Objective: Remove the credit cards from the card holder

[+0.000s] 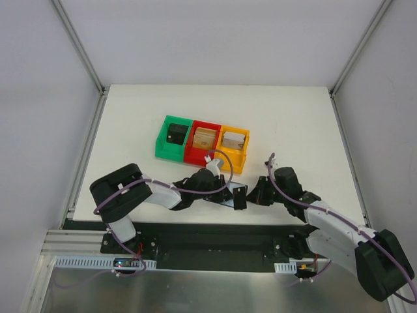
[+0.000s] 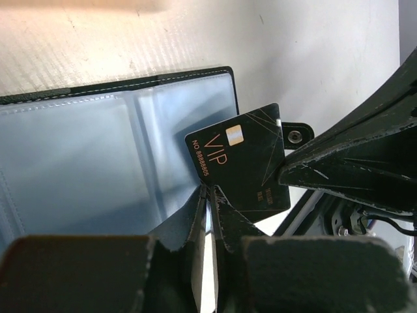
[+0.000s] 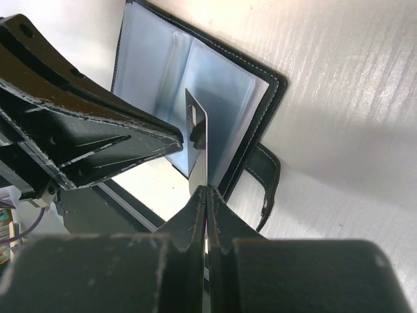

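The black VIP card [image 2: 244, 163] is tilted over the edge of the card holder [image 2: 71, 156], which lies open with its clear bluish pockets up. My right gripper is shut on the card's outer end; the card's thin edge [image 3: 207, 143] runs into its fingertips. At the card's opposite end, over the pocket, my left gripper is shut, its tips close to the card's edge. Nothing clearly shows between its fingers. From above, the card [image 1: 240, 198] spans the small gap between both grippers.
Behind the arms stand a green bin [image 1: 160, 147], a red bin [image 1: 193, 156] and a yellow bin [image 1: 238, 161], each with contents. A dark snap strap [image 3: 268, 176] sticks out from the holder. Open white table [image 1: 293, 117] stretches to the back right.
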